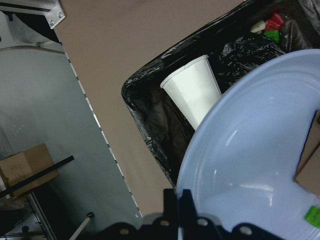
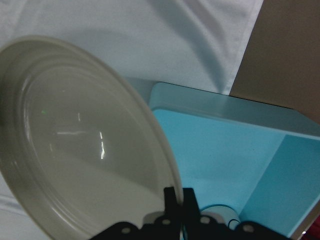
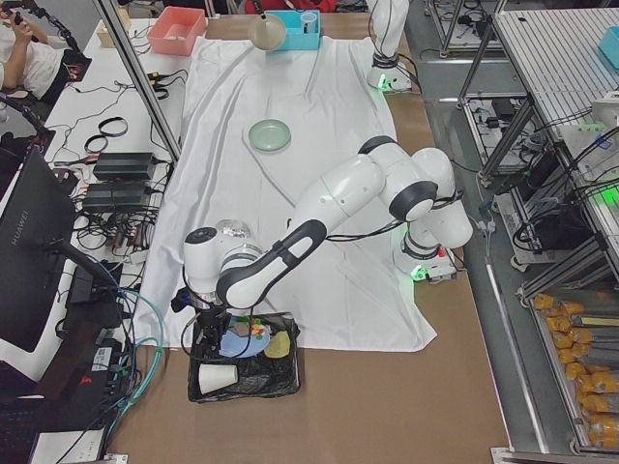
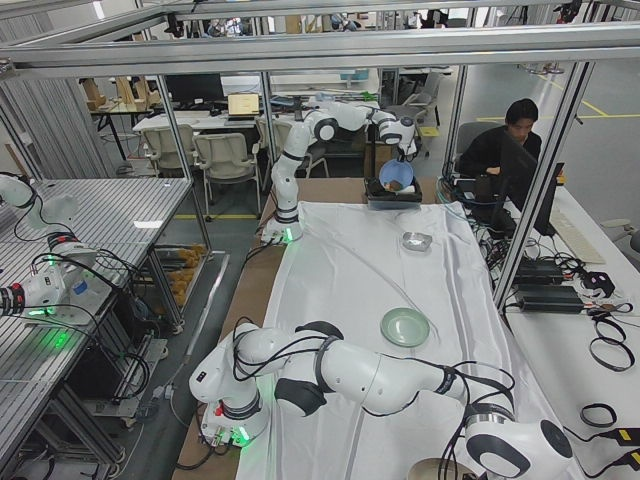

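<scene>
My left gripper is shut on the rim of a light blue plate [image 1: 240, 145] that hangs tilted over a black-lined bin [image 3: 218, 387]. Scraps lie on the plate: brown pieces [image 1: 307, 165] and a green bit [image 1: 313, 216]. A white paper cup [image 1: 192, 90] and small red, green and white pieces [image 1: 272, 35] are in the bin. My right gripper is shut on the rim of a cream plate [image 2: 90, 130], held tilted beside and above a blue box [image 2: 225, 155] at the far end.
A green plate [image 3: 269, 134] rests on the white cloth [image 3: 319, 300]; a silver dish [image 4: 417, 241] also sits on it. A monitor [image 3: 34, 261] and cables border the left side. The middle of the cloth is largely clear.
</scene>
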